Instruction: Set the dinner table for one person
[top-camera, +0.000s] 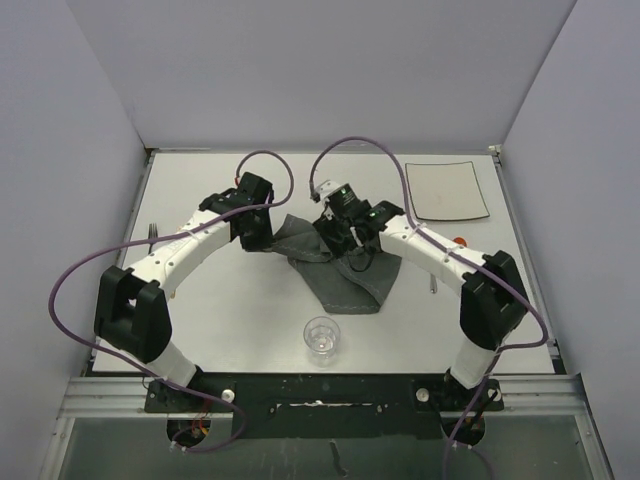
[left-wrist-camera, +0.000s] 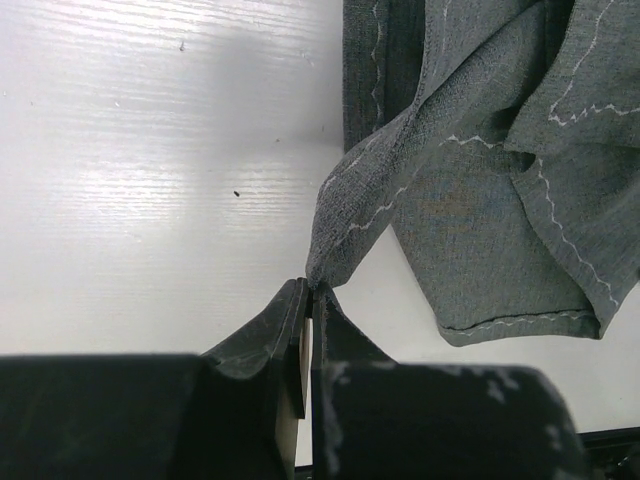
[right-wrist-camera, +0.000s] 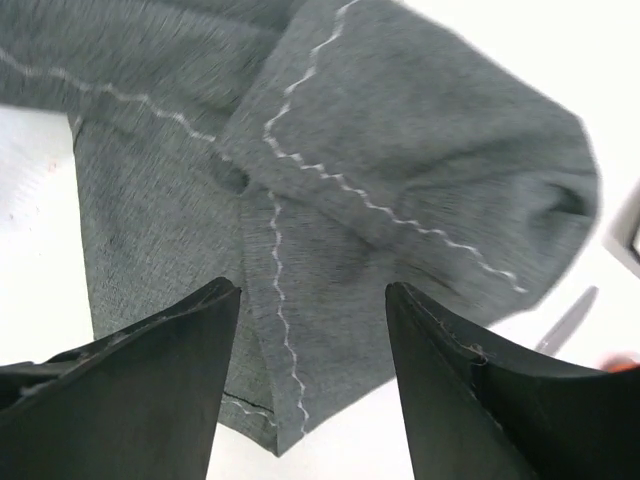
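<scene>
A dark grey napkin with white stitching (top-camera: 340, 285) lies crumpled and folded mid-table. My left gripper is shut on a pulled-out corner of the napkin at its left end. My right gripper hangs over the napkin with its fingers apart and nothing seen between them. A knife (right-wrist-camera: 565, 320) lies right of the napkin, and a fork (top-camera: 152, 232) at the far left, partly seen.
A clear glass (top-camera: 322, 340) stands at the front middle. A square light mat (top-camera: 447, 190) lies at the back right. A small orange item (top-camera: 460, 242) sits by the right arm. The back and front-left of the table are otherwise clear.
</scene>
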